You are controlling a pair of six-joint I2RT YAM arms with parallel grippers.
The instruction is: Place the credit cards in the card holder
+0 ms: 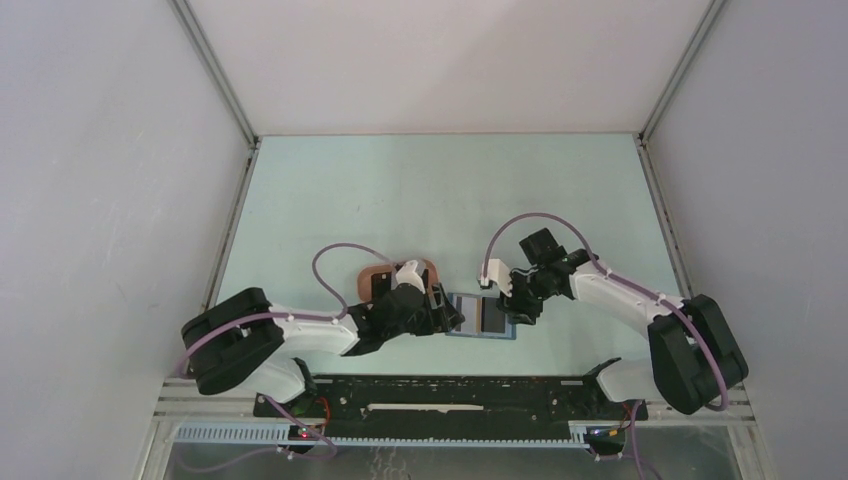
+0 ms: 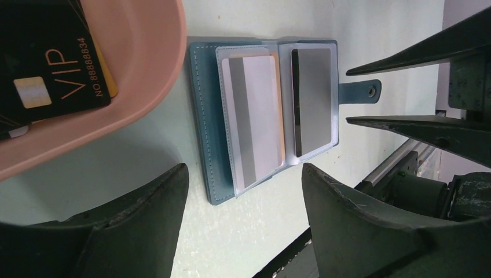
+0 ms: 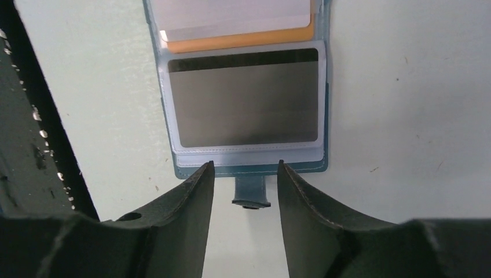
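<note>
The blue card holder [image 2: 207, 124] lies unfolded on the table, its strap [image 3: 250, 191] pointing to the right arm. A white card with a grey stripe [image 2: 263, 110], an orange edge behind it, sits in one side; a dark grey panel [image 2: 315, 101] fills the other window. More cards, a black VIP card [image 2: 58, 63] on top, lie in a pink tray [image 2: 168, 75]. Above the holder's left edge, my left gripper is part open with nothing between its fingers. My right gripper is also part open, its fingertips on either side of the strap, contact unclear.
Both arms are close together over the holder, and the right fingers show at the edge of the left wrist view. The tray stands right beside the holder. Toward the back, the table [image 1: 440, 185] is clear.
</note>
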